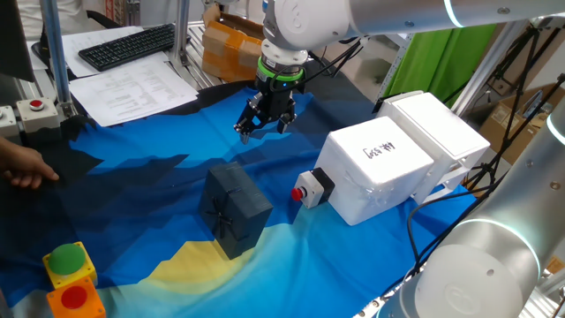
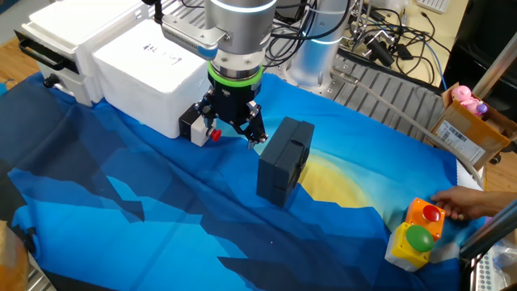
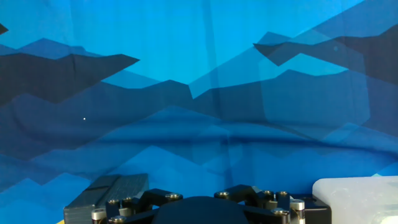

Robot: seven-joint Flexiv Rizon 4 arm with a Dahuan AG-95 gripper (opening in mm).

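My gripper [image 1: 264, 132] hangs above the blue cloth with its fingers spread apart and nothing between them. In exterior view 2 the gripper [image 2: 233, 137] appears between the emergency-stop button and a dark grey case. That case [image 1: 234, 210] stands on the cloth, nearer to the first camera than the gripper, with a black knot-like detail on its side. Exterior view 2 shows the case [image 2: 283, 162] upright on a narrow side. Along the wrist view's lower edge, the case [image 3: 107, 198] shows at left and the fingers [image 3: 163, 197] sit apart; their tips are hard to make out.
A white foam box [image 1: 375, 168] with writing on its lid stands beside a white drawer unit [image 1: 439, 124]. Against it sits the emergency-stop button. Green [image 2: 419, 238] and red [image 2: 431, 213] push buttons lie near a person's hand [image 2: 460, 204]. Much cloth is clear.
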